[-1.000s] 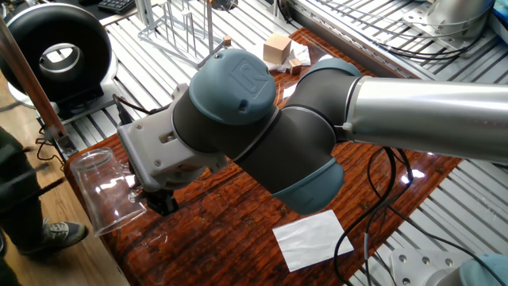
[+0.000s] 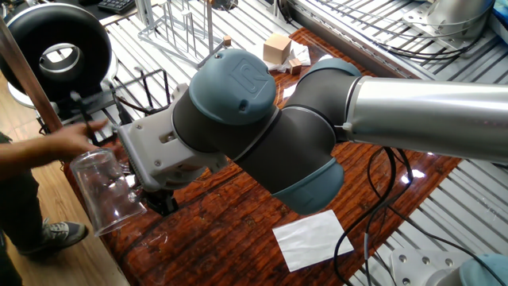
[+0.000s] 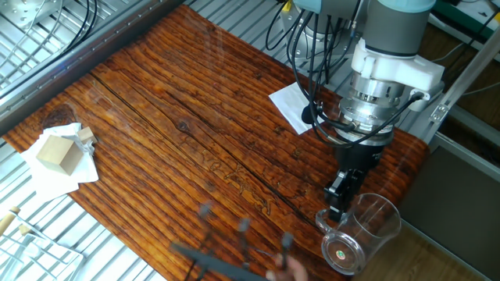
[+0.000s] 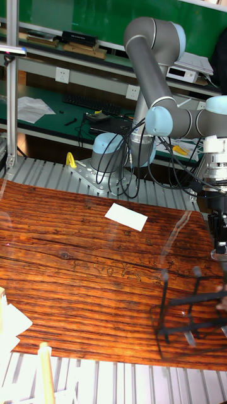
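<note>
A clear glass mug [image 3: 363, 234] hangs tilted at the right end of the wooden table, and its handle lies at the fingertips. My gripper [image 3: 336, 208] points down and is shut on the mug at its handle side. From the opposite side, the mug [image 2: 107, 195] shows left of the gripper [image 2: 161, 202], though the wrist partly hides the hold. A person's hand [image 2: 75, 141] holds a black wire rack [image 4: 192, 313] over the table close to the mug. Most of the gripper lies at the right edge of the third view.
A white paper sheet [image 3: 294, 108] lies flat near the arm's base. Wooden blocks [image 3: 60, 154] rest on white paper at the far end, near a metal wire rack [image 3: 39, 254]. The middle of the wooden table [image 3: 180, 125] is clear.
The person's hand has come in from the left, bringing the black rack over the table beside the mug. My arm, gripper and the mug have stayed still.
</note>
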